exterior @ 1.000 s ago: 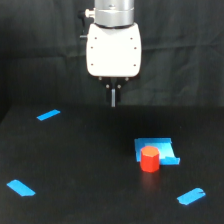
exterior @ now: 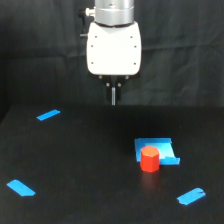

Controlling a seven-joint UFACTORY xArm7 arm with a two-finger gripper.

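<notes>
A red block (exterior: 150,159) with a faceted outline stands at the lower right of the camera view. It overlaps the front of a blue square (exterior: 157,144) on the black table; whether it rests inside the square or at its edge, I cannot tell. High at the top middle, behind and left of the block, hangs my gripper (exterior: 113,96) below the white arm housing (exterior: 114,49). Its narrow dark tips blend into the background, so how the fingers stand is unclear. The gripper is well apart from the block.
Blue strips lie flat on the table: one at the far left (exterior: 48,115), one at the near left (exterior: 20,188) and one at the near right (exterior: 191,196). The table's middle and left are otherwise clear. A dark backdrop stands behind.
</notes>
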